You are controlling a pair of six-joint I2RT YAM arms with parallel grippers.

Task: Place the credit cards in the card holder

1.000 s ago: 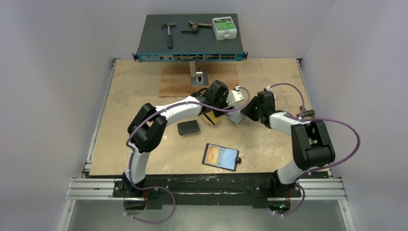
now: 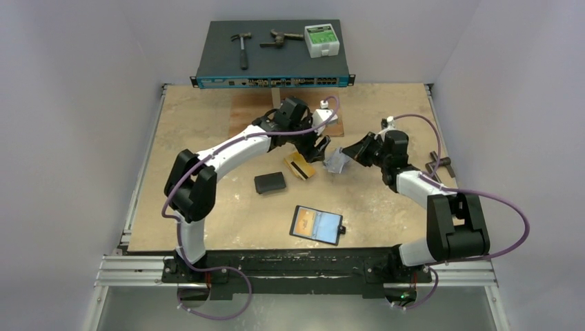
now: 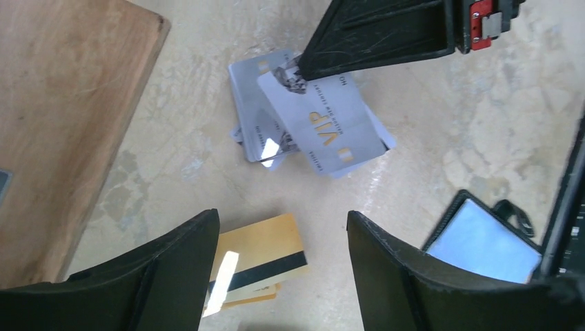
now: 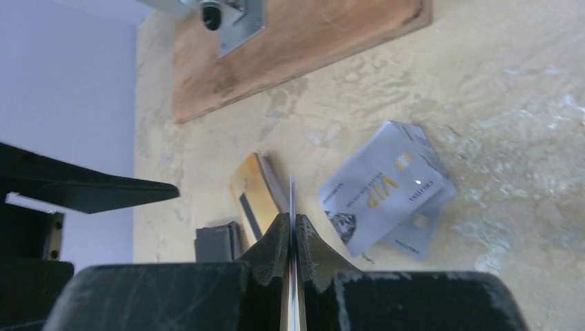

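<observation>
My right gripper is shut on a silver card, seen edge-on as a thin pale line between its fingers in the right wrist view. The left wrist view shows that held card (image 3: 328,124) face-on, with "VIP" on it, above the loose silver cards (image 3: 259,114). Those loose cards (image 4: 379,186) lie overlapping on the table. My left gripper stands open and empty, with gold cards (image 3: 269,245) below it. Toward the table's front lies a flat dark-edged piece with orange and blue sections (image 2: 316,225), which looks like the holder.
A black stack (image 2: 270,182), likely more cards, rests left of the gold ones. Behind are a wooden board (image 2: 241,114) and a dark rack unit (image 2: 214,52) carrying hammers and a white box (image 2: 322,43). The table's left side is clear.
My left arm has shifted left, now covering more of the wooden board's fixture in the top view. The right gripper has moved slightly toward the back left, while its forearm has swung outward to the right.
</observation>
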